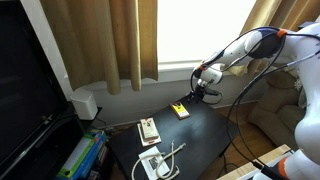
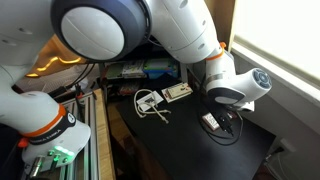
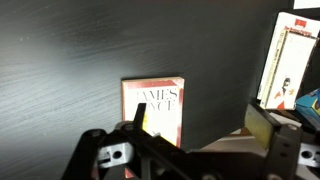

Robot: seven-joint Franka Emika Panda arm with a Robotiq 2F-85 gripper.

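A small book (image 3: 152,98) with a white and red cover lies flat on the dark table, partly below my gripper in the wrist view. The gripper is open and stands apart from the book, with nothing held. From the side, the same book (image 1: 180,110) shows a yellowish edge, and the gripper (image 1: 196,95) is just to its right, above the table. The other exterior view has the book (image 2: 210,121) beside the gripper. A second, pale book (image 1: 149,131) lies farther left on the table.
A white cable (image 2: 150,106) lies loosely coiled near a white card-like item (image 2: 149,101). Several colourful books or boxes (image 1: 82,157) stand by the table's left edge. A curtained window wall runs behind. Much of the dark tabletop (image 2: 180,150) is bare.
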